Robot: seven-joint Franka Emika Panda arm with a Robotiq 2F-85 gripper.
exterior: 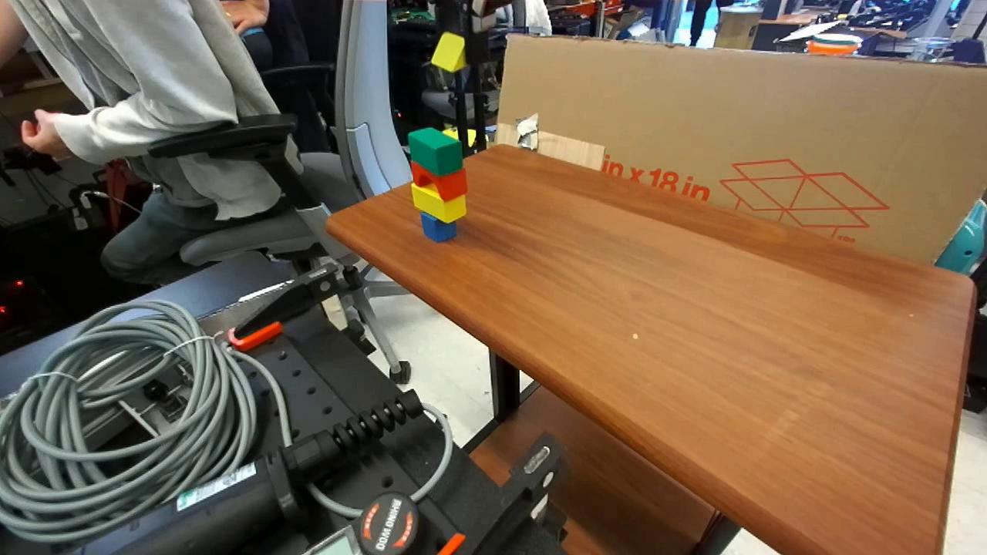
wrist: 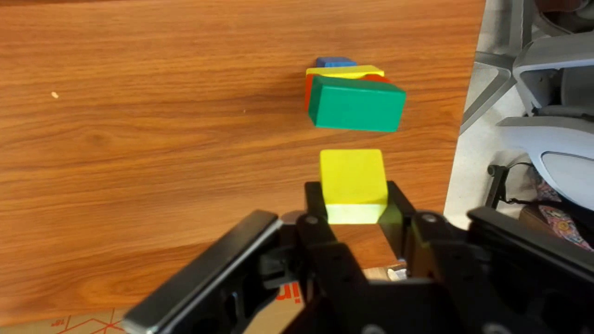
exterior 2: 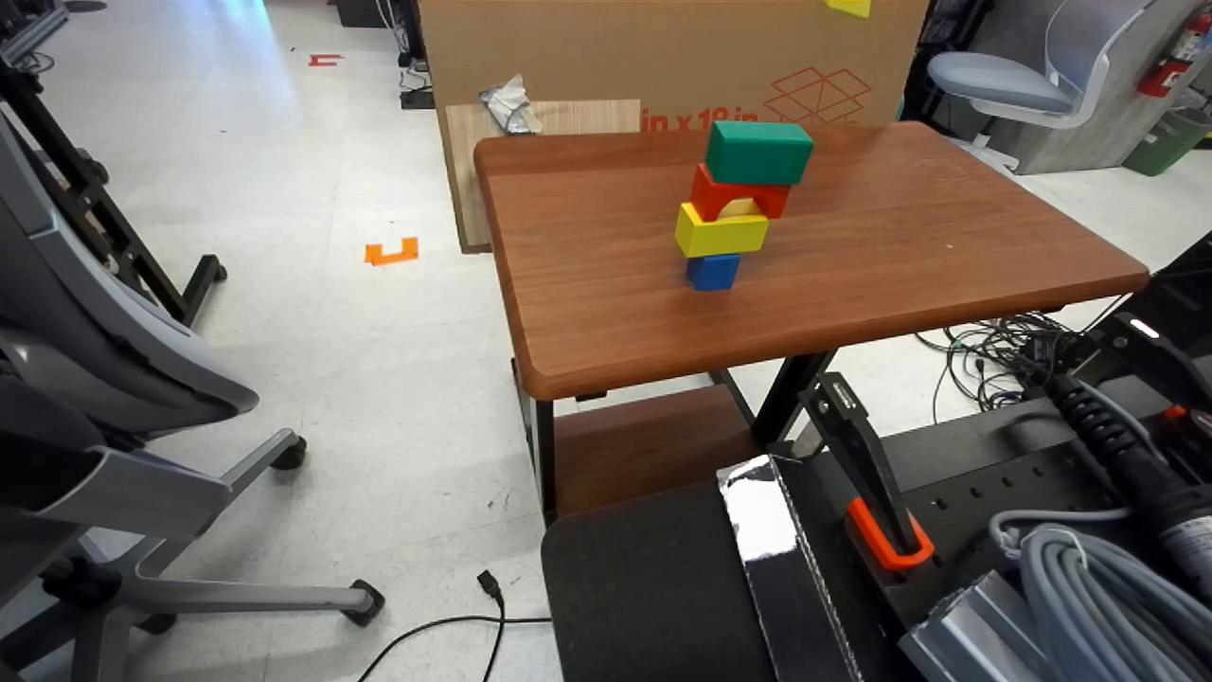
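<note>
My gripper is shut on a small yellow cube (wrist: 353, 177), held high above the table. In exterior view 1 the cube (exterior: 449, 52) shows near the top, above and a little right of the stack; in exterior view 2 only a yellow corner (exterior 2: 849, 6) shows at the top edge. The stack stands upright on the table: a blue block (exterior 2: 713, 272) at the bottom, a yellow block (exterior 2: 722, 231), a red arch (exterior 2: 709, 191), and a green block (exterior 2: 757, 153) on top. The wrist view has the cube apart from the green block (wrist: 359, 105).
The brown table (exterior: 703, 324) is otherwise clear. A cardboard sheet (exterior: 648, 102) stands along its far side. A grey chair (exterior: 365, 102) and a seated person (exterior: 166, 111) are beyond the stack's end. Cables (exterior: 139, 416) and clamps lie on the near bench.
</note>
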